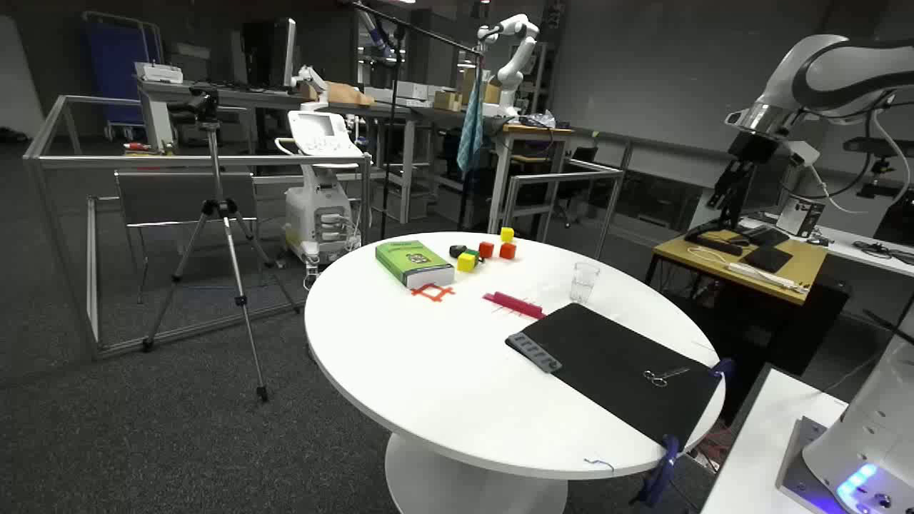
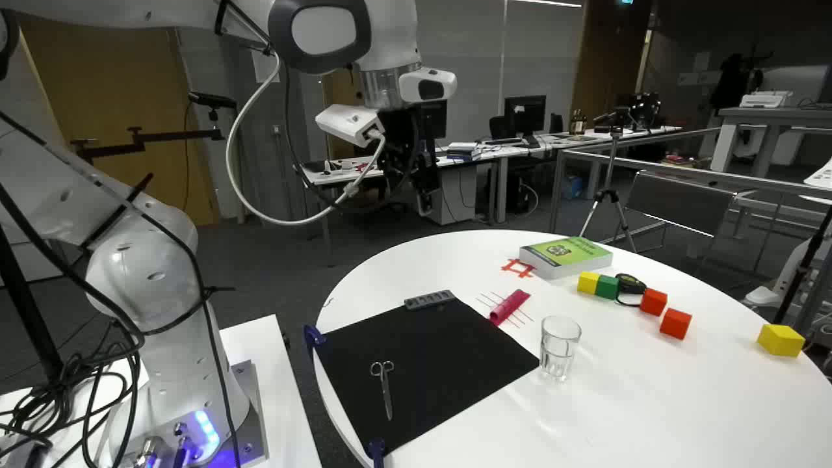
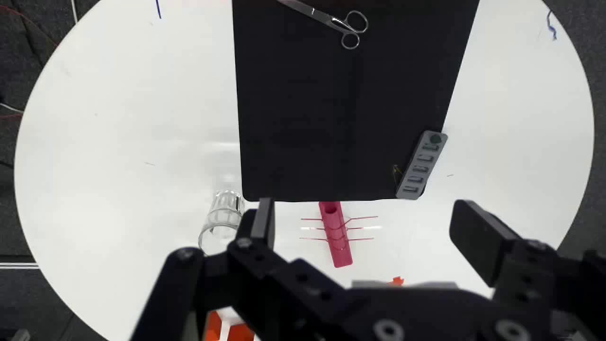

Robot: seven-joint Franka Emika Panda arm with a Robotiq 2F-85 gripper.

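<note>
High above the round white table (image 1: 385,360), my gripper is open, with nothing between its fingers. Below it in the wrist view lies a pink tube-like piece (image 3: 336,236) with thin red prongs, just off the edge of a black mat (image 3: 341,113). Silver scissors (image 2: 384,386) rest on that mat, and a grey slotted strip (image 3: 421,165) lies at its corner. A clear glass (image 2: 559,347) stands upright beside the mat. Farther off are a green book (image 1: 415,262), an orange-red lattice piece (image 1: 433,292) and a yellow block (image 2: 780,340).
Red blocks (image 2: 675,323), a green block (image 2: 606,287) and a black round item (image 2: 630,284) cluster on the table's far side. Blue clamps (image 1: 660,471) grip the mat at the table edge. Much of the white tabletop is bare.
</note>
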